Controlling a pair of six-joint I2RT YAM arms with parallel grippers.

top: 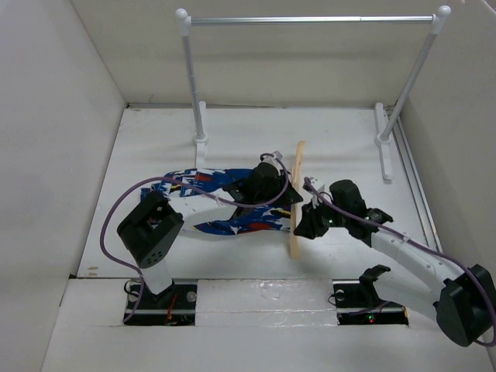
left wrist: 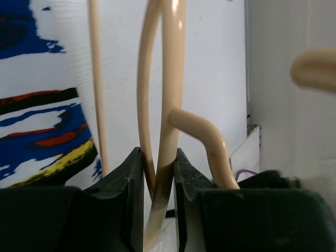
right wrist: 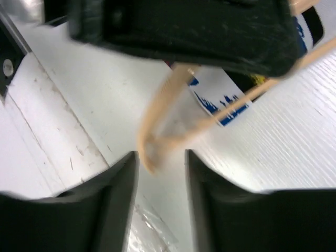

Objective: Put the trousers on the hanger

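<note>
The wooden hanger stands on edge just right of the trousers, seen as a narrow strip from above. My left gripper is shut on the hanger near its hook, and the wood passes between its fingers. The trousers, patterned in blue, white, red and black, lie flat on the table, partly covered by the left arm. Close by on the right, my right gripper is part open, its blurred fingers apart. Beyond them shows the hanger's end, and nothing appears gripped between them.
A white rack with a metal rail rises at the back. Its feet rest on the table at either side. Table surface is clear behind the trousers and to the right of the hanger. Both grippers are close together.
</note>
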